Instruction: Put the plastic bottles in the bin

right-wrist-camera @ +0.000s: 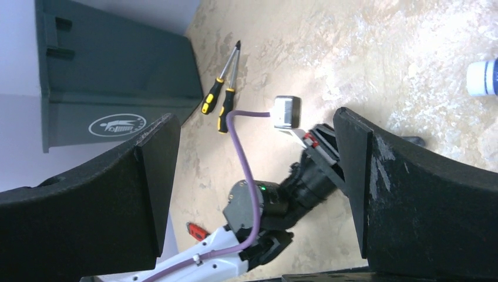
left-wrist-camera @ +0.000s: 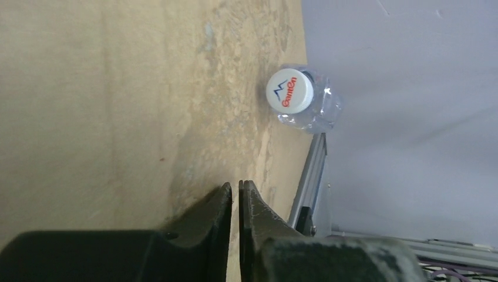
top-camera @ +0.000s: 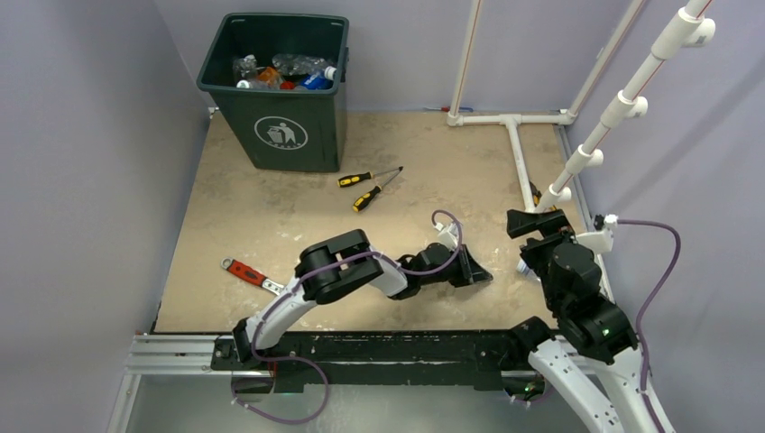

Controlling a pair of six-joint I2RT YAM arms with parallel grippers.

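Observation:
A clear plastic bottle with a white cap point(left-wrist-camera: 289, 91) lies at the board's right edge in the left wrist view; from above it is mostly hidden under the right arm. My left gripper is low over the board, short of the bottle, its fingers close together with a narrow gap and nothing seen between them. My right gripper is open above the right side. A blue-and-white cap point(right-wrist-camera: 481, 78) shows at the right wrist view's edge. The green bin point(top-camera: 289, 135) at back left holds several bottles.
Two screwdrivers point(top-camera: 368, 197) lie beside the bin. A red-handled wrench point(top-camera: 248, 272) lies front left. White pipe framing point(top-camera: 519, 162) stands along the back right. The board's middle is fairly clear.

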